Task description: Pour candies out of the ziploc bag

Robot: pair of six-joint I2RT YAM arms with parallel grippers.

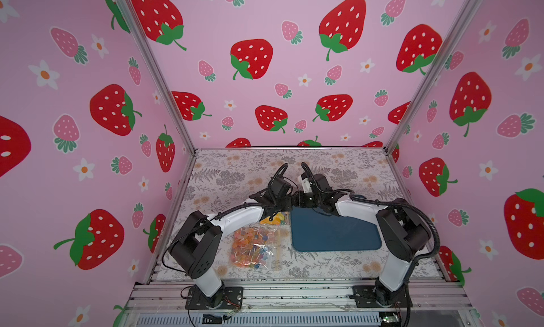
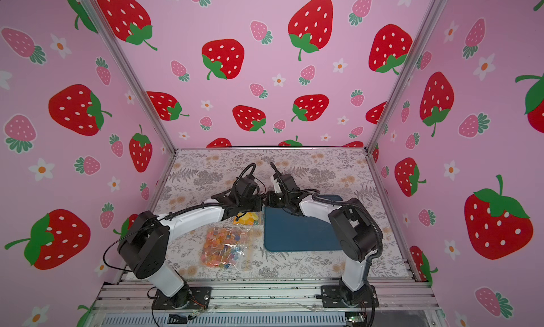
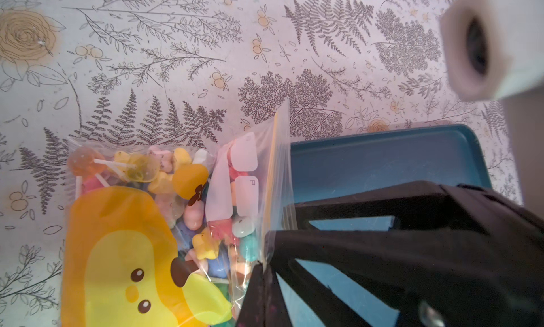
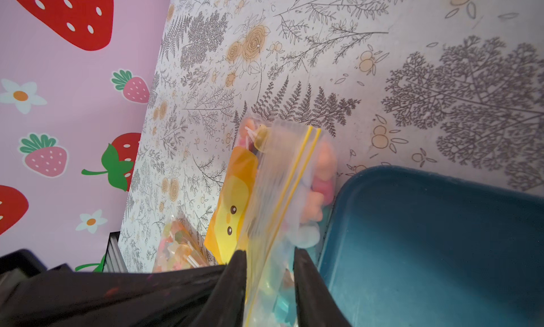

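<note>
The clear ziploc bag with candies and a yellow duck print lies beside the blue tray, its yellow-striped zip edge raised toward the tray. My left gripper is shut at that edge, with the clear film gathered at its tips. My right gripper stands part open above the same edge; the zip strip runs between its fingers as seen from the right wrist. From the top left, both grippers meet over the tray's left rim and hide much of the bag.
Another clear bag of wrapped lollipops lies flat in front of the first, left of the tray. The tray's inside looks empty where it shows. Behind the arms, the patterned table is clear.
</note>
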